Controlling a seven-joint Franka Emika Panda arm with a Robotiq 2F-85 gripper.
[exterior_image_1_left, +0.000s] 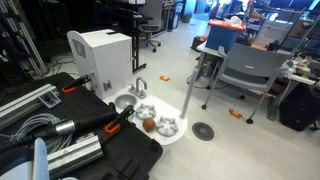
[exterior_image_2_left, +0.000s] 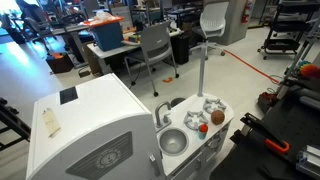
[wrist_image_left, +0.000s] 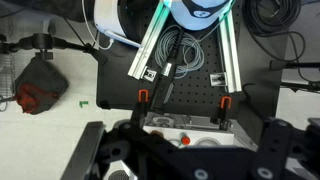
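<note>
My gripper shows along the bottom of the wrist view as two dark fingers set wide apart, open, with nothing held between them. Below it, partly hidden by the fingers, lies the white toy kitchen counter (exterior_image_1_left: 171, 102). A round brown item (exterior_image_1_left: 149, 125) rests on the counter beside the star-shaped burner pieces (exterior_image_1_left: 167, 126). In exterior view 2 a small red item (exterior_image_2_left: 203, 128) lies close to the brown one (exterior_image_2_left: 217, 117). The sink (exterior_image_2_left: 173, 141) with its silver faucet (exterior_image_1_left: 138, 87) sits beside them. Neither exterior view clearly shows the gripper.
A black table (wrist_image_left: 203, 85) adjoins the counter, with orange-tipped clamps (exterior_image_1_left: 115, 127) at its edge. On it lie a black rod-like tool (wrist_image_left: 167, 62) and coiled cable (wrist_image_left: 200, 55). A white cabinet (exterior_image_1_left: 107, 62) stands behind the sink. Open floor surrounds a chair (exterior_image_1_left: 248, 70).
</note>
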